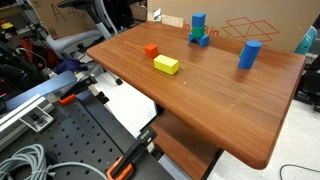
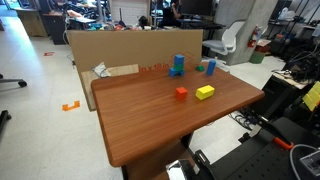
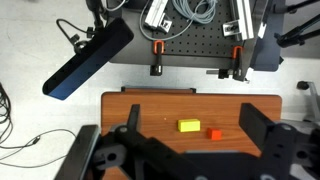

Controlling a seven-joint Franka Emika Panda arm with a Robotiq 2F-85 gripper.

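On the brown table (image 1: 200, 95), a red block (image 1: 151, 49) sits beside a yellow block (image 1: 166, 64), with a small gap between them. A stack of blue and green pieces (image 1: 198, 24) stands upright toward the back board. The blue cylinder (image 1: 249, 54) is upright and apart from the others. From high above, the wrist view shows the yellow block (image 3: 189, 125) and the red block (image 3: 214, 134) far below my gripper. Its dark fingers are spread wide, open and empty. The stack and cylinder do not show in the wrist view.
A cardboard-coloured board (image 2: 150, 50) stands along the table's back edge. The black mounting base (image 1: 75, 140) lies in front, with cables (image 1: 30, 160) on it. Much of the tabletop away from the blocks is bare.
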